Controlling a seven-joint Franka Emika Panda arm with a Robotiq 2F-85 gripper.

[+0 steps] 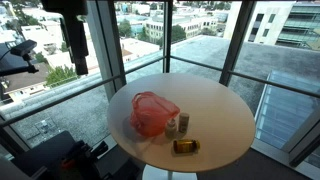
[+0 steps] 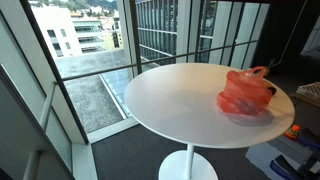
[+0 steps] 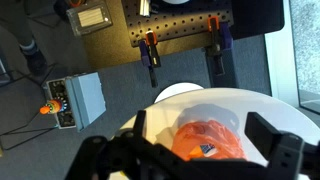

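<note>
A translucent orange-red plastic bag point(image 1: 152, 113) stands bunched up on the round white table point(image 1: 215, 100). Beside it are two small containers, one pale point(image 1: 171, 128) and one greyish point(image 1: 184, 121). A dark yellow can-like object point(image 1: 186, 146) lies near the table's edge. In the second exterior view the bag point(image 2: 245, 94) hides these small items. My gripper is open, its black fingers wide apart with nothing gripped. Looking down in the wrist view, the bag point(image 3: 207, 141) shows between and beyond the fingers; it appears to be well below them.
A dark perforated mount point(image 3: 185, 30) with clamps lies off the table's edge. On the floor beside it sits a grey box point(image 3: 85, 98) with an orange item. Windows point(image 1: 140, 35) surround the table. Much of the tabletop point(image 2: 175, 95) away from the bag is bare.
</note>
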